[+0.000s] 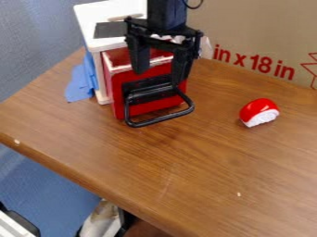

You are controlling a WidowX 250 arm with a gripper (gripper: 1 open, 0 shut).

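My black gripper [158, 57] is raised over the front of a white and red box-like unit [143, 109], its two fingers pointing down either side of the unit's top front. A black loop handle [160, 118] sticks out low on the red front. Whether anything is between the fingers is hard to see. A red and white rounded object [258, 112] lies on the wooden table [186, 176] to the right.
A blue cloth [80, 85] lies left of the unit. A cardboard sheet [266, 37] with red print stands behind. The front of the table is clear. The table's left edge drops to a blue floor.
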